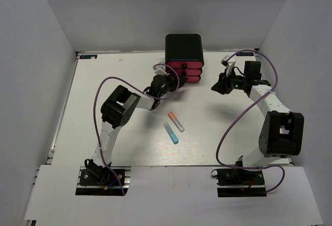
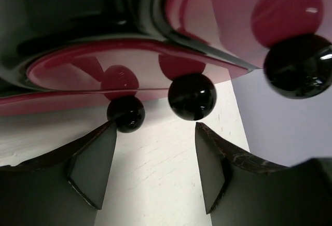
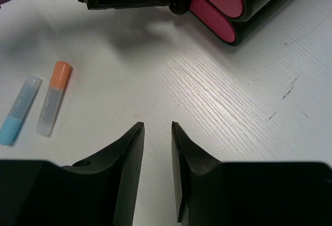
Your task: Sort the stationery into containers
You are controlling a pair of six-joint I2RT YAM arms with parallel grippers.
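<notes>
A black cabinet with three red drawers, all flush with its front, stands at the back. Black round knobs stick out from the drawers, among them the middle knob and the lowest knob. My left gripper is open close in front of the lower drawers; these two knobs show just beyond its fingertips, nothing gripped. An orange-capped stick and a blue-ended stick lie on the table, both also in the right wrist view. My right gripper hangs partly open and empty, right of the cabinet front.
The white table is clear around the two sticks and at its left side. My left arm reaches across the left half, its purple cable looping alongside. Walls rise on both sides.
</notes>
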